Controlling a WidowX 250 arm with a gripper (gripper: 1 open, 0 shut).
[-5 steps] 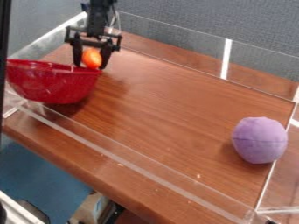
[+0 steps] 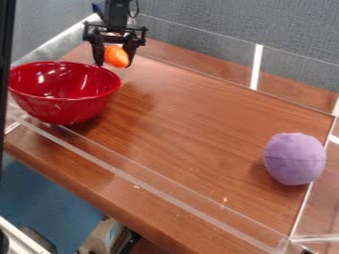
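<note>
My black gripper [image 2: 115,42] is at the upper left, just behind and above a red bowl [image 2: 63,91], with an orange object [image 2: 117,57] between its fingers, held above the table. The red bowl rests at the left side of the wooden table. The fingertips are partly hidden by the orange object.
A purple ball [image 2: 294,159] sits at the right edge of the table. Clear plastic borders run along the table's edges, with grey walls behind. The middle of the table is clear; the floor shows at lower left.
My gripper and the orange object have moved slightly up and to the right. The red bowl has settled from a tilted pose to a more level one.
</note>
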